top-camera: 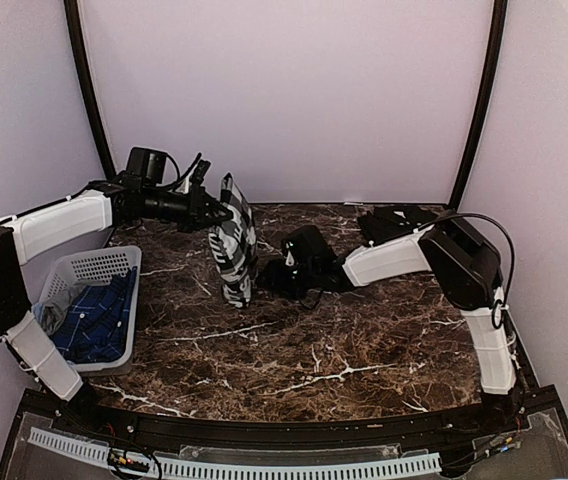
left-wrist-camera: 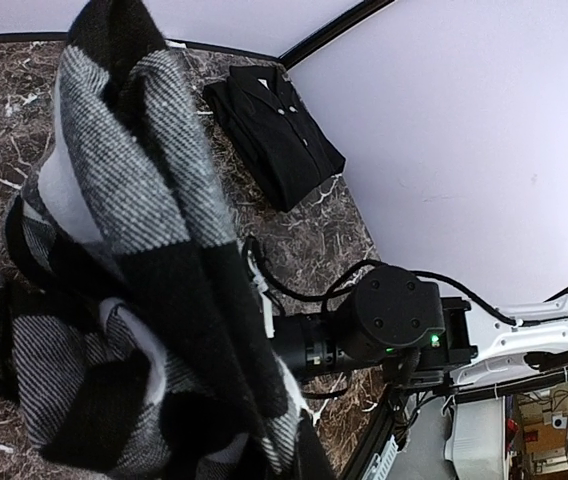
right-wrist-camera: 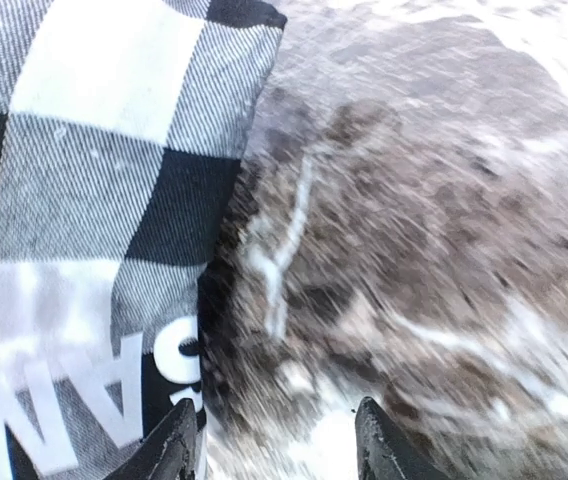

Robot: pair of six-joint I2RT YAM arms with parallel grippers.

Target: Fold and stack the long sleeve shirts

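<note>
A black, grey and white checked shirt (top-camera: 232,252) (left-wrist-camera: 129,190) hangs in a bunch over the table, left of centre. My left gripper (top-camera: 222,213) is shut on its upper part; the cloth hides most of that grip in the left wrist view. Low beside the hanging cloth, my right gripper (top-camera: 274,276) is open, with bare marble showing between its fingertips. In the right wrist view, the checked shirt (right-wrist-camera: 94,200) with white printed letters fills the left side. A folded black shirt (left-wrist-camera: 274,135) (top-camera: 399,220) lies at the back right.
At the left stands a white basket (top-camera: 134,300) with a blue plaid shirt (top-camera: 99,320) and some grey cloth (top-camera: 56,310) inside. The front and middle of the marble table (top-camera: 294,360) are clear. Walls border the back and sides.
</note>
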